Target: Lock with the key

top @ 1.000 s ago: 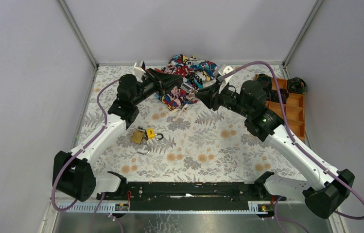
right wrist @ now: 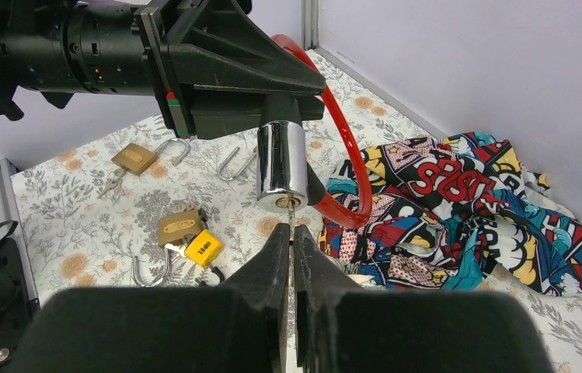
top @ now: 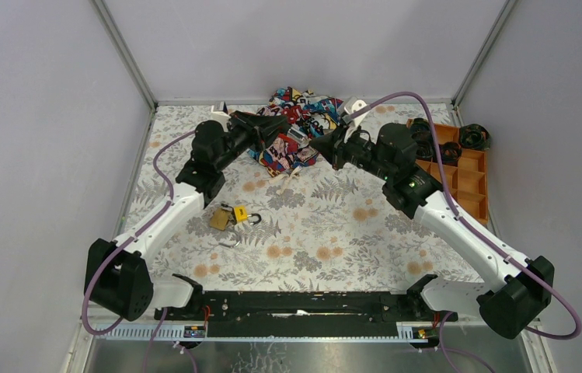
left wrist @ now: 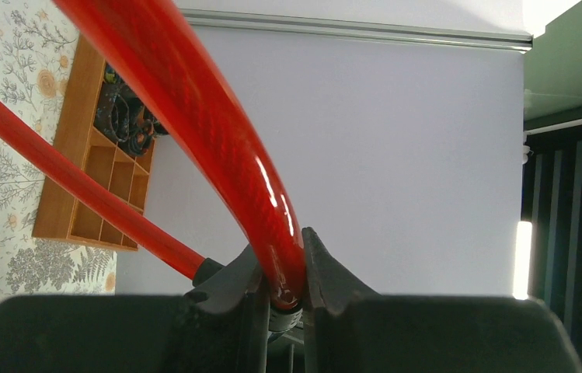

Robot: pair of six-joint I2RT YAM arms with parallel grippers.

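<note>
A red cable lock [left wrist: 225, 140] is held up in the air by my left gripper, which is shut on it close to the dark end collar. In the right wrist view its chrome lock cylinder [right wrist: 281, 163] hangs from my left fingers, keyhole facing my right gripper. The right gripper is shut on a thin key [right wrist: 291, 217], whose blade points up at the keyhole. The key's tip meets the keyhole face; how deep it sits inside cannot be told. From above, both grippers face each other over the cloth, the chrome cylinder [top: 297, 135] between them.
Several padlocks lie on the left of the table, among them a brass padlock [right wrist: 134, 158] and a yellow padlock [right wrist: 203, 247]. A crumpled comic-print cloth [right wrist: 458, 202] lies at the back. At the right stands a wooden tray [top: 470, 183] with black cables. The front middle is clear.
My right gripper has shifted a little left, towards the chrome cylinder, narrowing the gap. The left arm has stayed almost still.
</note>
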